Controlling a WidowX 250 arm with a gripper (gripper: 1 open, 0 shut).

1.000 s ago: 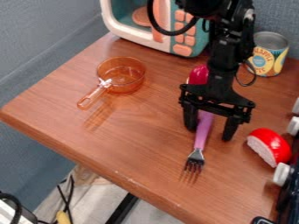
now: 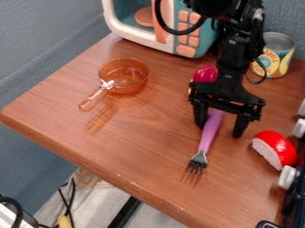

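Note:
My black gripper (image 2: 219,121) is low over the table with its two fingers spread apart, straddling the upper handle of a pink-handled fork (image 2: 206,138). The fork lies with its metal tines pointing toward the near edge. Whether either finger touches the handle I cannot tell. A red round object (image 2: 205,73) sits just behind the gripper, partly hidden by it.
An orange translucent pan (image 2: 123,76) is at the left. A toy microwave (image 2: 159,22) and a can (image 2: 274,55) stand at the back. A red-and-white object (image 2: 274,149) lies at the right. The front-left table (image 2: 107,151) is clear.
The gripper has shifted very slightly over about the last second. The fork's handle end has swung slightly to the right with the gripper; the other objects look unmoved.

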